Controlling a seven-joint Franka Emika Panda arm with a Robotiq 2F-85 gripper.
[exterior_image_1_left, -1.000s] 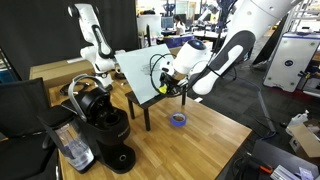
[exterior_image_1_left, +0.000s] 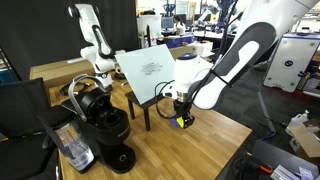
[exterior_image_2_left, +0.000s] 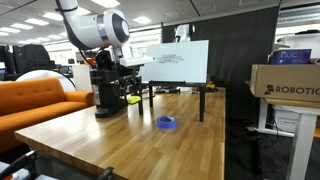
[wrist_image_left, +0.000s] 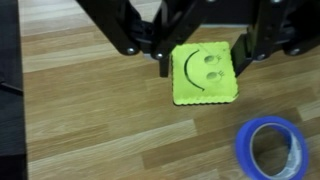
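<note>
A yellow square sponge (wrist_image_left: 204, 73) with a smiley face drawn on it sits between the two fingers of my gripper in the wrist view. Exterior view 2 shows the sponge (exterior_image_2_left: 135, 99) hanging above the table, at the end of my gripper (exterior_image_2_left: 131, 91). A roll of blue tape (wrist_image_left: 245, 148) lies flat on the wooden table, beyond the sponge's lower right corner. In exterior view 1 the sponge (exterior_image_1_left: 183, 122) largely overlaps the tape, so their gap is hard to judge there.
A white board (exterior_image_2_left: 175, 62) on dark legs stands behind the tape. The black coffee machine (exterior_image_1_left: 100, 120) is at the table's left in exterior view 1. Bare wooden tabletop (exterior_image_1_left: 190, 155) stretches toward the front.
The sponge has travelled with it; the tape has stayed put.
</note>
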